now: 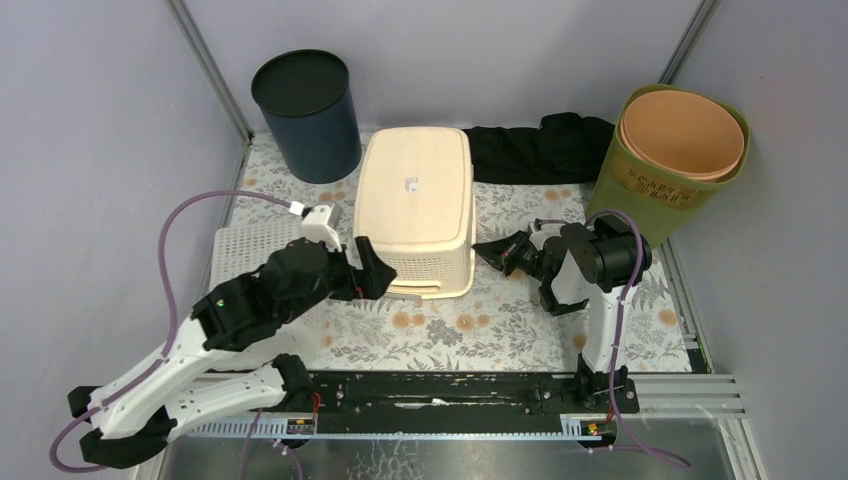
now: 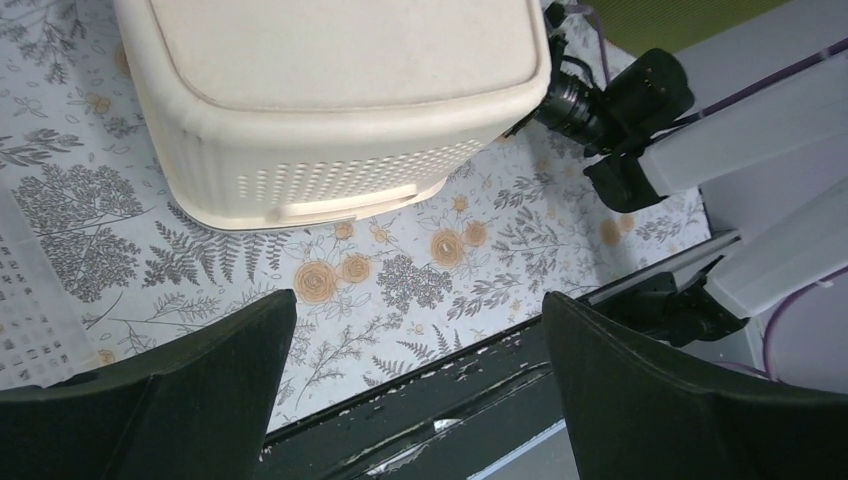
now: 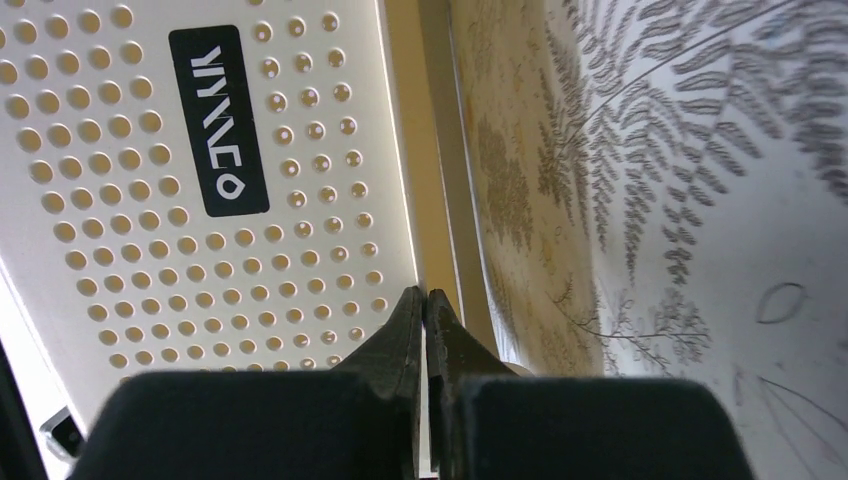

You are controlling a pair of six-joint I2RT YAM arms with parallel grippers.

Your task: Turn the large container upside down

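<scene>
The large cream container [image 1: 415, 185] stands bottom-up on the patterned surface, its closed base facing the top camera and its rim down. Along its right side, at the lower rim, my right gripper [image 1: 478, 247] is shut on the container's edge. In the right wrist view the fingers [image 3: 408, 320] pinch that edge beside the perforated wall [image 3: 240, 290]; a strip of space shows between the rim and the cloth. My left gripper hangs open in front of the container's near left corner, its fingers [image 2: 215, 350] wide apart and only floor between them.
A dark blue bin [image 1: 312, 135] stands behind left, and a green basket [image 1: 625, 190] holding orange tubs stands right. Black cloth [image 1: 540, 155] lies at the back. A white perforated sheet [image 1: 235, 255] lies at left. The front middle surface is clear.
</scene>
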